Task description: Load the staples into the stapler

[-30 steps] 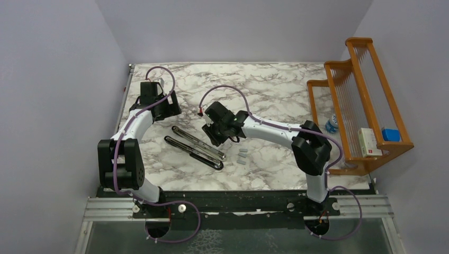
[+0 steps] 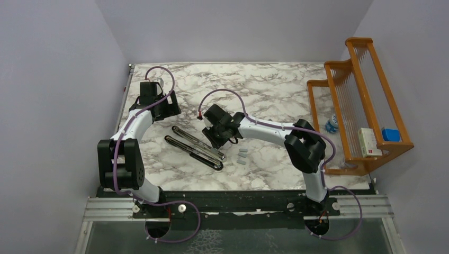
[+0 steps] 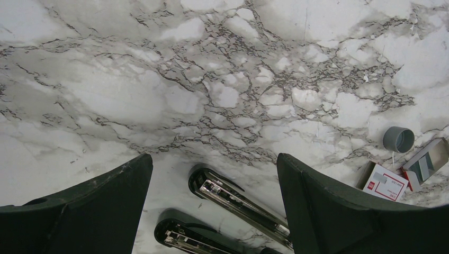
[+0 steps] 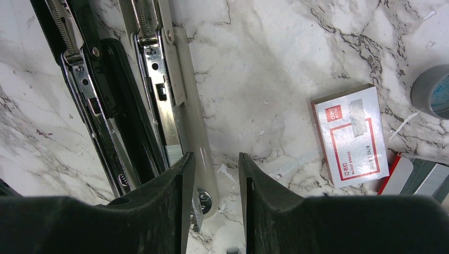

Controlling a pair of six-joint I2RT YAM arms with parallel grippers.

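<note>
Two long staplers lie opened side by side, a black one [image 2: 193,152] and a grey one [image 2: 198,142]. In the right wrist view, the grey stapler's metal channel [image 4: 161,95] faces up, with a short ribbed staple strip [image 4: 173,153] in it. My right gripper is part open over the grey stapler's end; its left fingertip [image 4: 189,161] is beside the strip, and nothing shows between the fingers. Loose staple strips [image 2: 242,155] rest on the table right of the staplers. My left gripper stands open and empty, back left of the staplers.
A white staple box [image 4: 355,137], an opened box [image 4: 423,174] and a grey cup [image 4: 435,91] stand right of the grey stapler. At the far right is a wooden rack [image 2: 334,84]. The back of the marble table is clear.
My right arm has shifted slightly left and toward the front, bringing its gripper closer to the grey stapler. The left arm and staplers look unchanged.
</note>
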